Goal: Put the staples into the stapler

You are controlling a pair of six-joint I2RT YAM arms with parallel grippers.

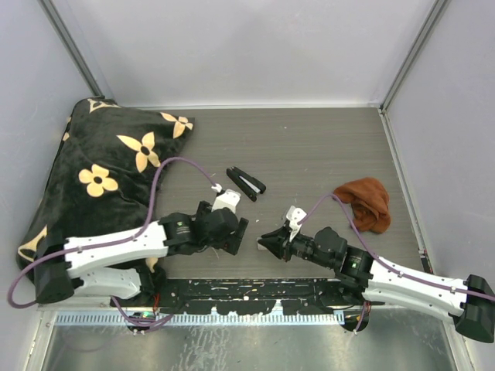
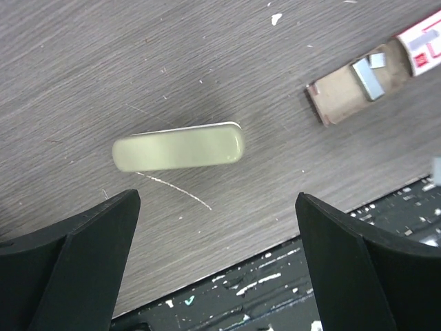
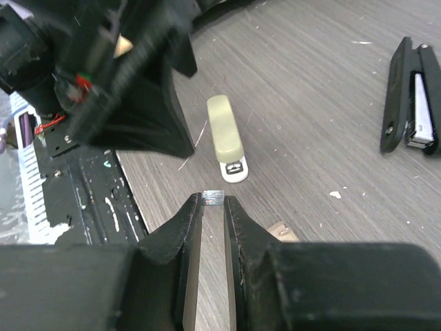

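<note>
A short strip of silver staples [image 3: 213, 198] sticks up from the tips of my right gripper [image 1: 267, 243], which is shut on it above the table. Below my left gripper, a small pale green stapler [image 2: 179, 148] rests on the wood; the dark fingers [image 2: 100, 252] stand wide open with nothing between them. In the right wrist view, a white base with a metal plate shows at the stapler's [image 3: 224, 131] near end. An open cardboard staple box [image 2: 344, 93] lies to its right in the left wrist view, with silver staple pieces [image 2: 368, 78] in it.
Farther back lies a black stapler [image 1: 246, 184], opened along its length. A brown cloth [image 1: 367, 203] sits at the right and a dark flowered cushion [image 1: 97, 162] at the left. The back of the table is bare.
</note>
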